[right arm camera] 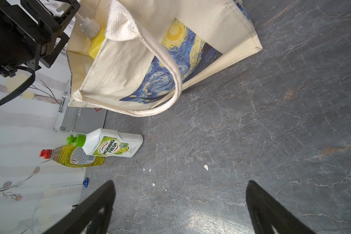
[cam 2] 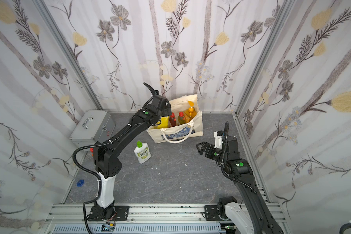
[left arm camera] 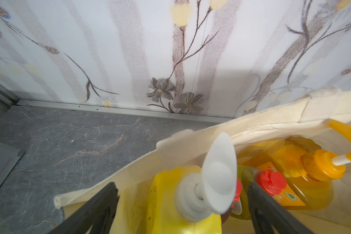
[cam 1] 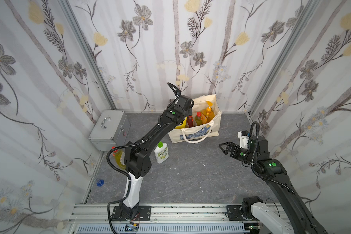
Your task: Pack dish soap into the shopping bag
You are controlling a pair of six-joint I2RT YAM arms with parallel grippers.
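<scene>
The cream shopping bag stands upright at the back. Inside its left part is a yellow bottle with a white pump; beside it are red-capped bottles and an orange pump bottle. My left gripper hangs over the bag's left end, its fingers wide apart on both sides of the pump and clear of it. Over the floor to the right, my right gripper is open and empty. A white Morning Fresh bottle with a green cap stands in front of the bag.
A grey metal case sits at the left wall. A yellow bottle with a red cap stands near it, partly behind the left arm in the top left view. The floor's middle and right are free.
</scene>
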